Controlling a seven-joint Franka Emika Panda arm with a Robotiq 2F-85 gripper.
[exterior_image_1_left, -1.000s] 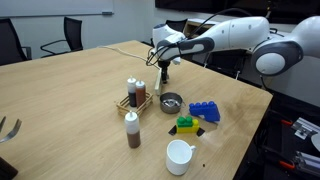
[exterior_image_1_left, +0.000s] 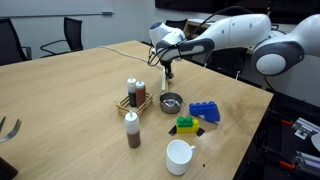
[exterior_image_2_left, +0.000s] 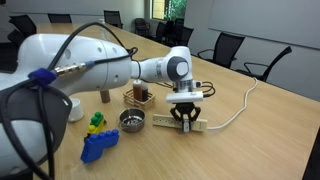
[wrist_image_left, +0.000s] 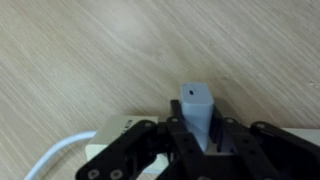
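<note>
My gripper (exterior_image_2_left: 185, 122) points down over the white power strip (exterior_image_2_left: 164, 120) on the table. In the wrist view the gripper is shut on a small grey object (wrist_image_left: 197, 98) with a pale bluish end, maybe a marker or plug. Its lower part is hidden by the dark fingers (wrist_image_left: 150, 140). Part of the power strip (wrist_image_left: 118, 135) shows under and beside the fingers, its white cord (wrist_image_left: 62, 148) running off to the left. Whether the held object touches the strip I cannot tell.
A metal bowl (exterior_image_1_left: 171, 103) sits near the strip, with a wooden bottle caddy (exterior_image_1_left: 133, 103) beside it. Closer to the camera are a blue toy block (exterior_image_1_left: 205, 111), a green and yellow block (exterior_image_1_left: 187, 125), a brown bottle (exterior_image_1_left: 132, 130) and a white mug (exterior_image_1_left: 179, 158). The table's left side is mostly free.
The other objects on the table look unmoved.
</note>
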